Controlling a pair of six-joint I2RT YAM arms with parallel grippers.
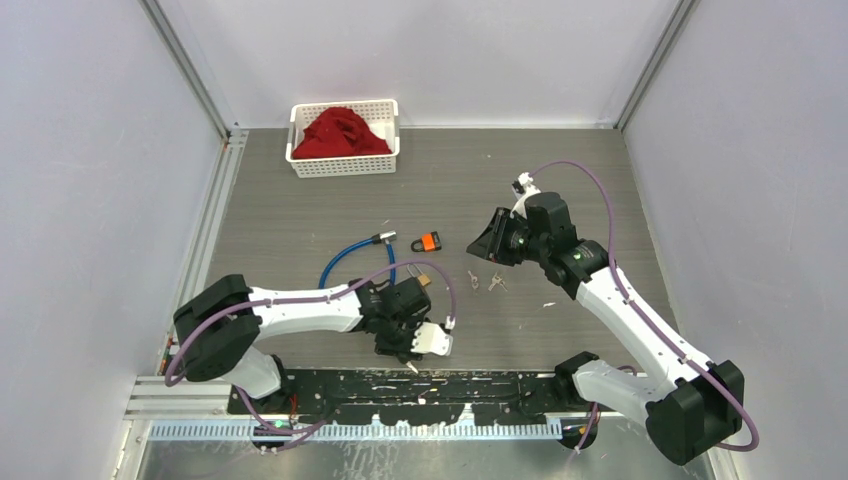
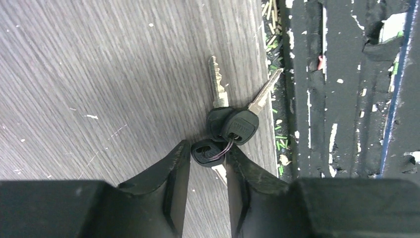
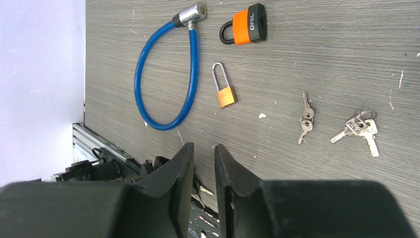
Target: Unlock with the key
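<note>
My left gripper is low at the front edge, fingers around the lowest of several black-headed keys (image 2: 240, 124); whether it grips that key is unclear. My right gripper hangs above the table, its fingers slightly apart with nothing visible between them. In the right wrist view lie a blue cable lock (image 3: 192, 64), an orange-and-black padlock (image 3: 250, 25), a brass padlock (image 3: 225, 96), a small pair of keys (image 3: 307, 113) and a bunch of silver keys (image 3: 364, 130).
A white basket (image 1: 345, 169) with a red cloth stands at the back left. Walls enclose the table on both sides and behind. The back right of the table is clear. A dark, littered strip (image 2: 341, 99) runs along the front edge.
</note>
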